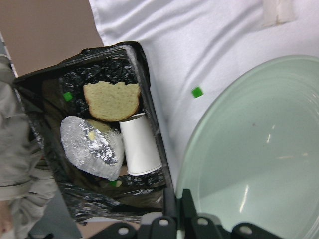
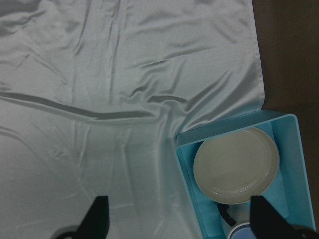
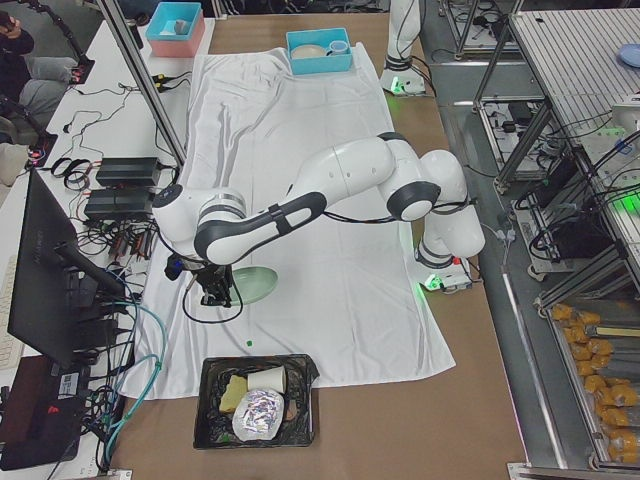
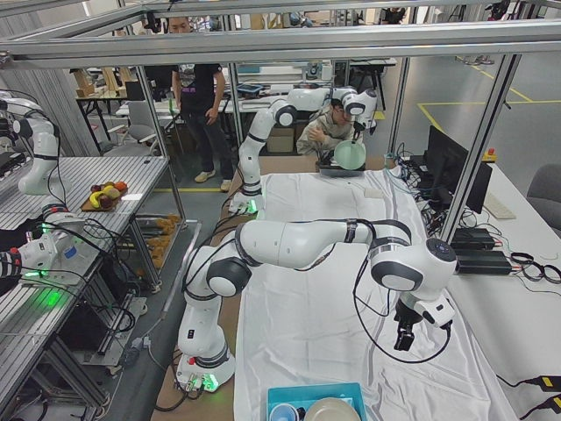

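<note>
My left gripper is shut on the rim of a pale green plate [image 1: 254, 139], held up and away from the black lined bin [image 1: 37, 119]. The bin holds a slice of bread [image 1: 110, 99], a white paper cup [image 1: 139, 144] and crumpled foil [image 1: 89, 147]. My right gripper stands open above the white cloth [image 2: 99, 74], with nothing seen between its fingers.
A blue box [image 2: 296, 169] with a beige plate [image 2: 235, 167] and a cup [image 2: 238, 230] sits at the cloth's other end. The middle of the cloth is clear. Monitors and cables line one side; a person is beside the bin.
</note>
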